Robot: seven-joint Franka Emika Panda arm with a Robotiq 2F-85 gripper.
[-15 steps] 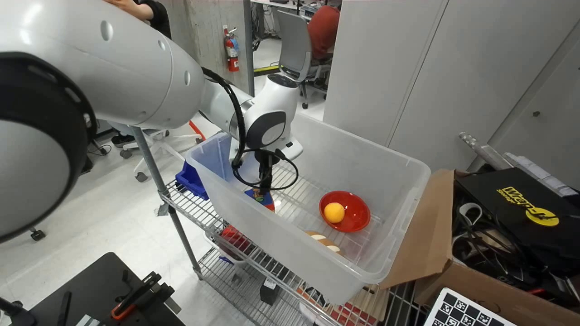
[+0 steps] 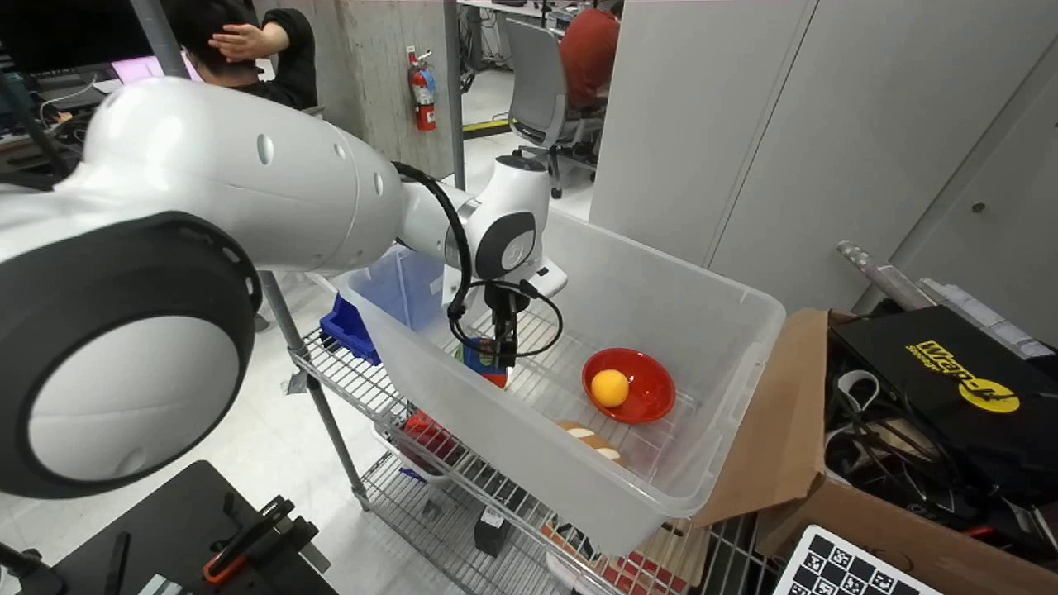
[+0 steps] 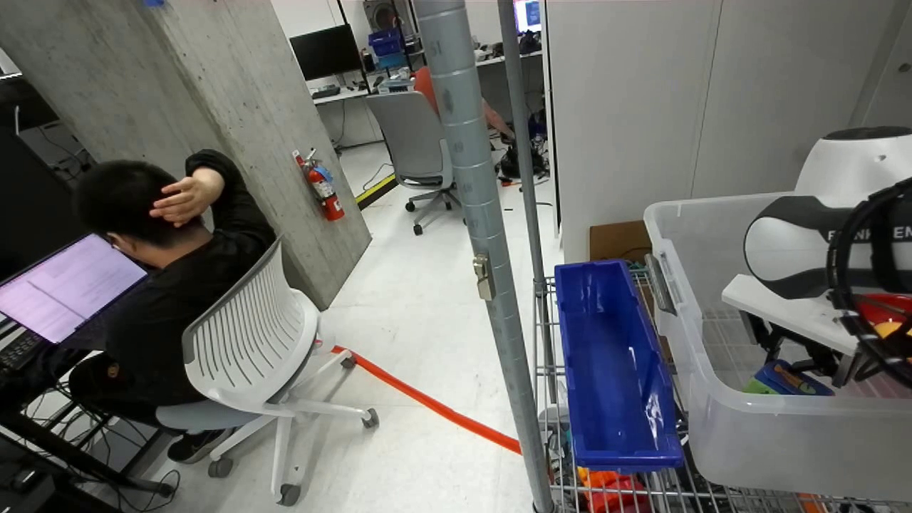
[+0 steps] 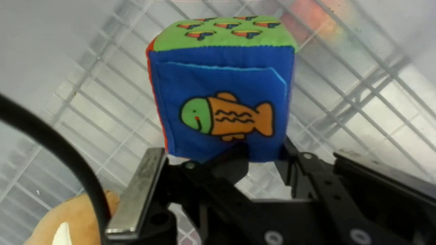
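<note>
A soft cloth cube (image 4: pixel 220 106) fills the upper middle of the wrist view, its blue fish side facing the camera and its green side on top. In exterior view 1 the cube (image 2: pixel 481 363) is partly hidden by my gripper (image 2: pixel 506 352), down inside the clear bin near its left wall. My gripper has its fingertips apart at the cube's lower edge; the left finger overlaps the blue side and the right one meets its right edge. Whether they grip the cube is unclear. In exterior view 2 the cube (image 3: pixel 788 377) appears tilted beside the fingers.
The clear bin (image 2: pixel 734 327) also holds a red bowl (image 2: pixel 656 388) with an orange ball (image 2: pixel 609 387) in it, and a brown-and-white striped item (image 2: pixel 592 441). A blue bin (image 3: pixel 611 359) stands outside, left of it. Cables loop around my wrist.
My arm has shifted to the right and slightly down in exterior view 1. The cube there looks turned, and its green side now shows. Bowl and ball have stayed put.
</note>
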